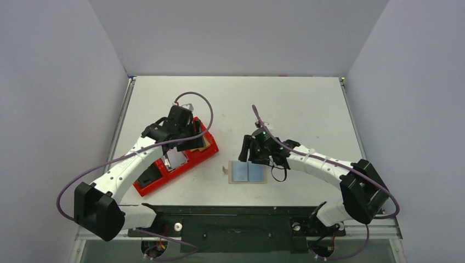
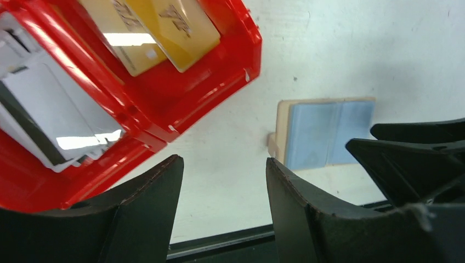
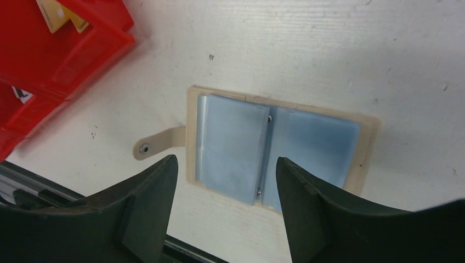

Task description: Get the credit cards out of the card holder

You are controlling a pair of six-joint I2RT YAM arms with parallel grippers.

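Observation:
The card holder point(image 1: 248, 171) lies spread open on the table, with a beige border, two blue inner panels and a strap point(image 3: 159, 143) sticking out to its left. No card stands out clearly in its panels. Over the holder's upper edge hovers my right gripper, its fingers apart and only the holder below them in the right wrist view. My left gripper is open and empty, hanging above the right part of the red tray; in the left wrist view bare table shows between its fingers.
A red tray point(image 1: 174, 174) with three compartments stands at the left: dark items, grey-white cards point(image 2: 52, 101) and yellow cards point(image 2: 174, 30). The right arm's black fingers point(image 2: 422, 131) intrude on the left wrist view. The back and right of the table are clear.

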